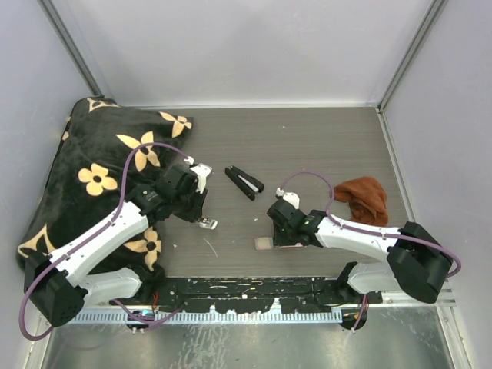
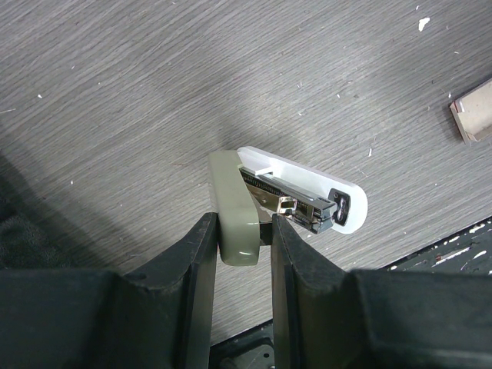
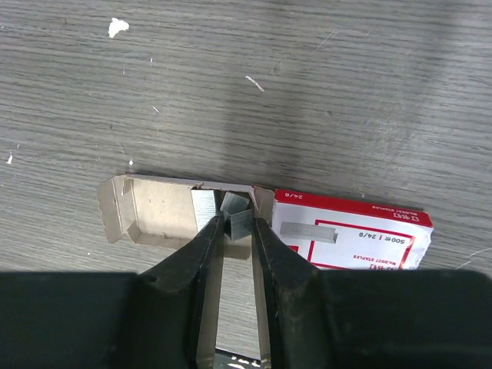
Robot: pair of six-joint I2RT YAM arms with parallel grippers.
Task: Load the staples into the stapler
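Observation:
My left gripper is shut on the small stapler (image 2: 229, 204), around its sage-green top. The stapler is swung open, with its metal magazine (image 2: 296, 201) and white base (image 2: 347, 196) showing. In the right wrist view, the staple box's cardboard inner tray (image 3: 163, 207) is fully out of its red-and-white sleeve (image 3: 369, 238), lying end to end with it. A tilted grey staple block (image 3: 241, 223) stands in that tray, between the fingertips of my part-open right gripper. Whether both fingers touch the block is unclear. Beside it lies a paler staple strip (image 3: 204, 206).
A black staple remover-like tool (image 1: 244, 182) lies at mid-table, and a brown cloth (image 1: 364, 200) at the right. A dark flowered blanket (image 1: 96, 157) covers the left side. The far half of the table is clear.

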